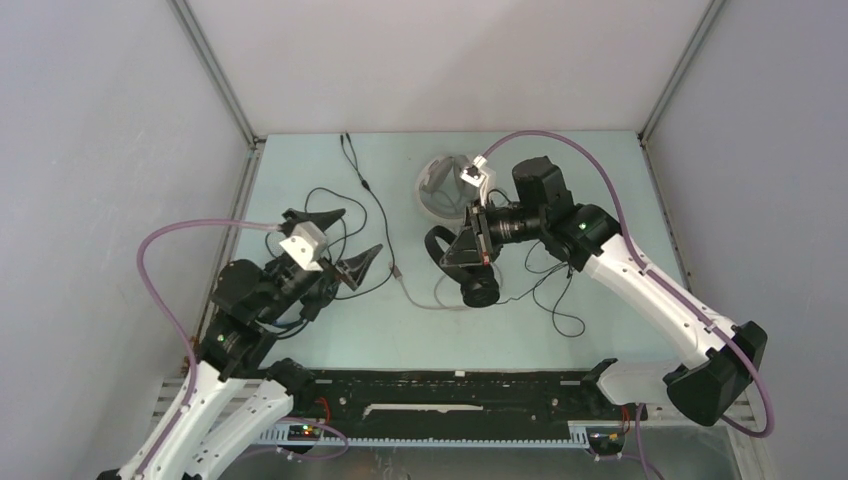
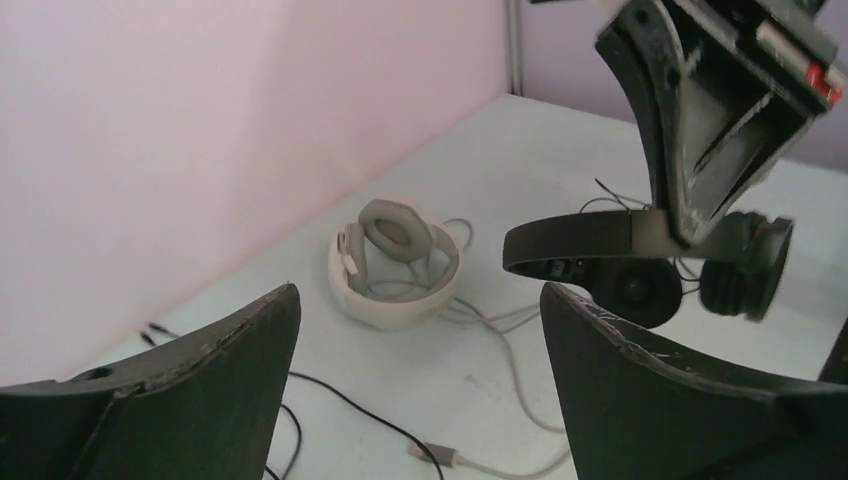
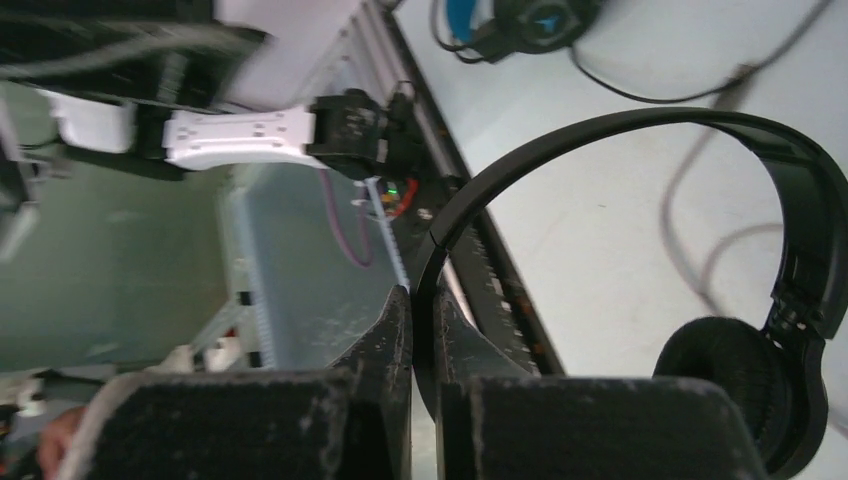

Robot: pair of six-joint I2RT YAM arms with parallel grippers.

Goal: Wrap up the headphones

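Black headphones (image 3: pixel 800 200) hang from my right gripper, which is shut on one side of their headband. In the top view they are held over the middle of the table, one ear cup (image 1: pixel 480 288) toward the front. My left gripper (image 1: pixel 358 238) stands open at the left with nothing between its fingers. From the left wrist view the held headband (image 2: pixel 590 240) shows beyond the right finger. The headphones' thin black cable (image 1: pixel 560 300) lies loosely on the table to the right.
White headphones (image 1: pixel 428 204) rest at the back middle, their pale cable (image 1: pixel 420 303) running forward. Another dark pair (image 3: pixel 545 22) lies at the left, mostly under my left arm, with its black cable (image 1: pixel 378 210) looped behind. The front middle of the table is clear.
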